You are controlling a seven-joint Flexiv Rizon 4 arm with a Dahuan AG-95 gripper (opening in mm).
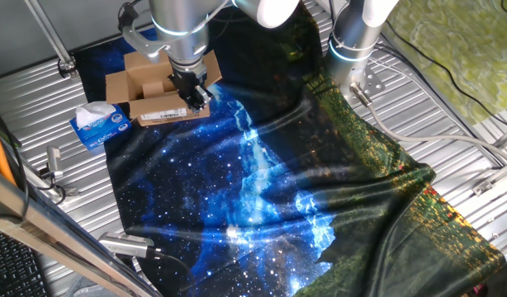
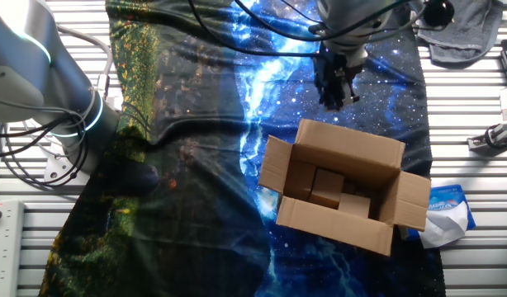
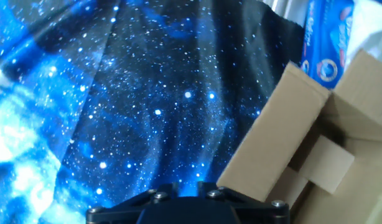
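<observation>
My gripper (image 1: 201, 102) hangs beside the open cardboard box, over the dark starry cloth. In the second exterior view, the gripper (image 2: 339, 101) is above the cloth, just beyond the box's far flap. Only its black top edge (image 3: 187, 190) shows at the bottom of the wrist view, and no object can be made out at it. Whether the fingers are apart or together is unclear. The cardboard box (image 2: 344, 136) stands with its flaps spread. Inside it lie small brown cartons (image 2: 326, 186), also partly visible in the wrist view as a pale brown block (image 3: 328, 163).
A blue tissue pack (image 1: 99, 128) with white tissue sits against the box's outer side. Wrinkled cloth (image 1: 262, 190) covers most of the table and is clear of objects in the middle. A grey-silver device (image 1: 128, 244) lies near the cloth's left edge. My own base (image 1: 349, 62) stands at the back right.
</observation>
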